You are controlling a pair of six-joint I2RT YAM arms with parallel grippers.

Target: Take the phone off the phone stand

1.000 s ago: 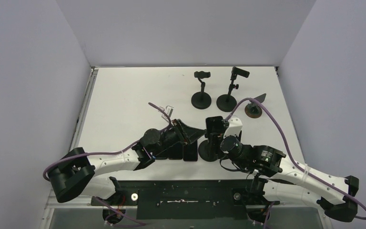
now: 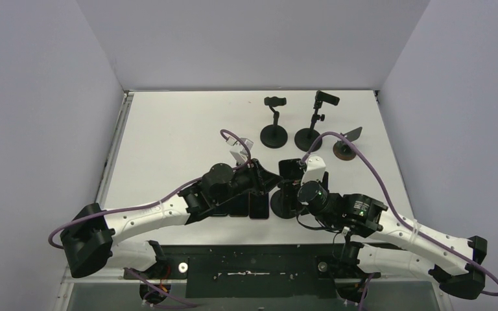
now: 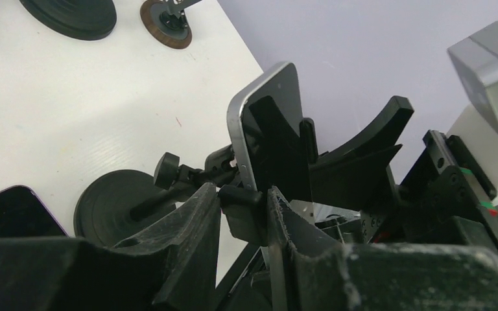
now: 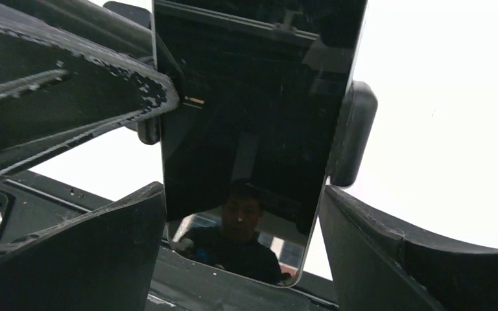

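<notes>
The phone (image 4: 246, 149), dark-screened with a silver edge, stands upright in the phone stand's clamp. In the left wrist view, my left gripper is shut on a black clamp jaw (image 3: 241, 210) of the stand, at the phone's edge. The opposite clamp jaw (image 4: 355, 133) lies against the phone's other side. My right gripper is part open around the lower part of the phone, a finger near each long edge; whether they touch is unclear. From above, both grippers meet at the stand, whose round base (image 2: 281, 205) shows below.
Behind stand two black holders (image 2: 273, 135) (image 2: 308, 138) and a small brown-based stand (image 2: 345, 151). Dark phones (image 2: 259, 206) lie flat left of the stand, partly under the left arm. The table's left and back left are bare.
The left wrist has turned and shifted slightly right, its fingers staying by the stand. The right arm and the phone have moved only slightly.
</notes>
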